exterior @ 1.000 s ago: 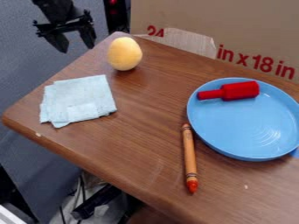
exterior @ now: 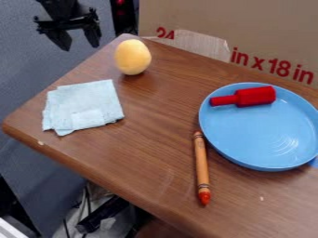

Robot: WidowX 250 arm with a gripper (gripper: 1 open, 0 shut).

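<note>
My black gripper hangs at the top left, off the table's edge, with its fingers apart and nothing visible between them. A red bottle-shaped object lies on a blue plate at the right. An orange crayon lies left of the plate. A yellow egg-shaped object stands at the back of the table, and a folded pale blue cloth lies at the left.
The wooden table is clear in the middle and at the front. A cardboard box stands along the back.
My gripper has shifted slightly up at the top left. The objects on the table have not moved.
</note>
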